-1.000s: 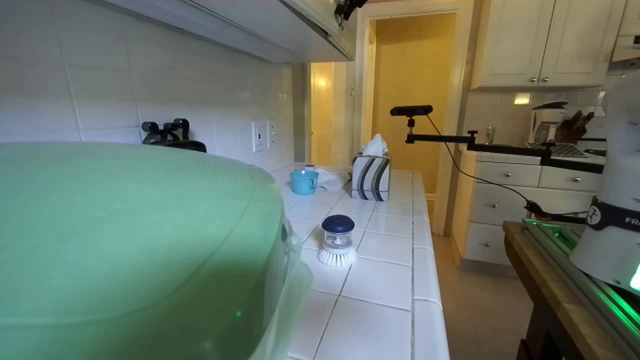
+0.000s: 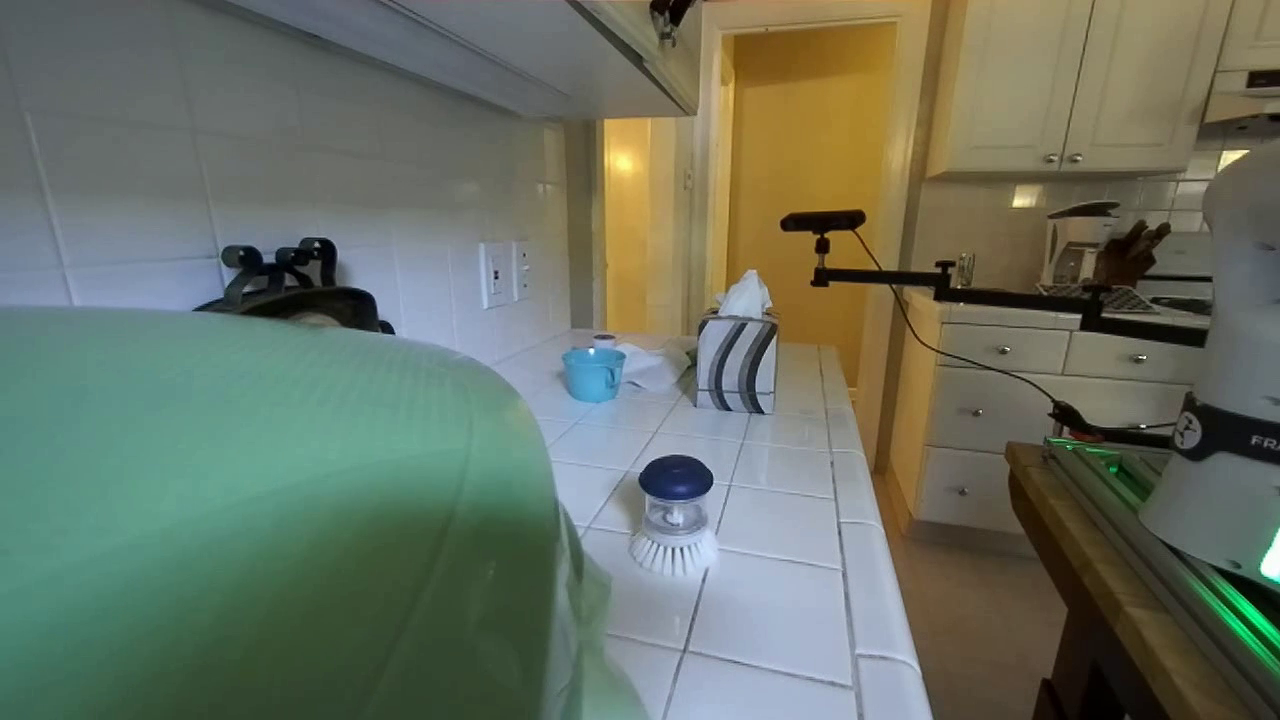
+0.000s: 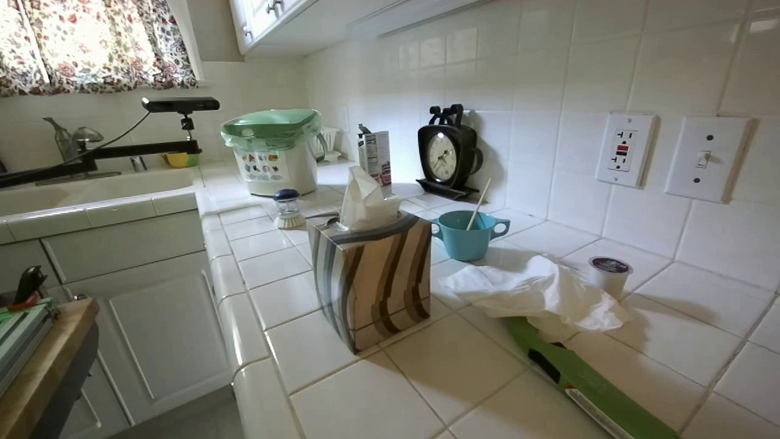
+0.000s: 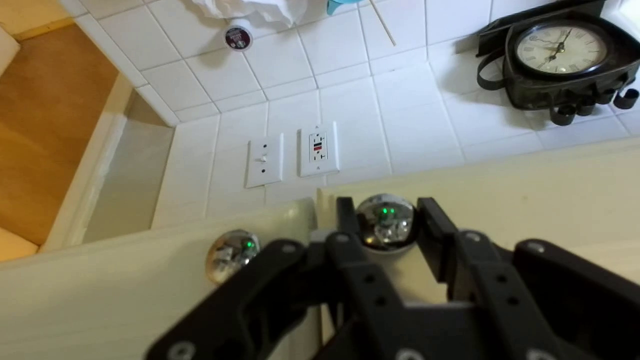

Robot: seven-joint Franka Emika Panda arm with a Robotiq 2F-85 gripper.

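Note:
In the wrist view, a shiny round knob [image 4: 385, 219] on a cream cabinet door [image 4: 540, 204] sits between the black fingers of my gripper, which is shut on it. To the left is a neighbouring door [image 4: 120, 288] with its own knob [image 4: 231, 255]. The edges of the two doors do not line up; how far the gripped door stands out I cannot tell. Exterior view 1 shows only a small dark part of the gripper [image 2: 672, 17] at the top edge, by the upper cabinet [image 2: 528, 60].
Below the cabinet, the tiled counter [image 3: 307, 358] holds a tissue box [image 3: 387, 285], a blue cup [image 3: 468, 238], a dish brush [image 3: 287, 208], a black clock [image 3: 446, 153] and a green-lidded bin [image 3: 274, 161]. A camera bar [image 2: 1020, 300] reaches across exterior view 1.
Exterior view 1 has shifted: the brush and tissue box look larger and lower, while the camera bar and robot base keep their place in the frame. The gripper shows slightly farther left and higher.

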